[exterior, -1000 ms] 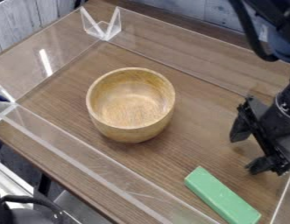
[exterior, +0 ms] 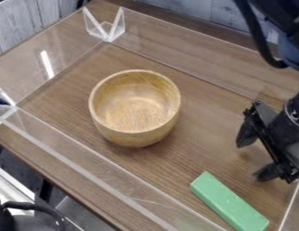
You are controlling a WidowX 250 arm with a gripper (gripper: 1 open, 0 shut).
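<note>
A black robot gripper (exterior: 253,150) reaches in from the right edge, open, its fingers low over the wooden table. Below and left of it lies a green rectangular block (exterior: 228,200), set diagonally near the front. A tan wooden bowl (exterior: 135,104) stands left of center, apart from the gripper.
The table (exterior: 188,45) is mostly bare across the back and around the bowl. A small clear plastic piece (exterior: 105,23) sits at the back left. Black hardware (exterior: 25,217) shows at the lower left corner, beyond the table edge.
The gripper has shifted slightly at the right, with small changes in the angle of its fingers. The bowl and green block have not moved.
</note>
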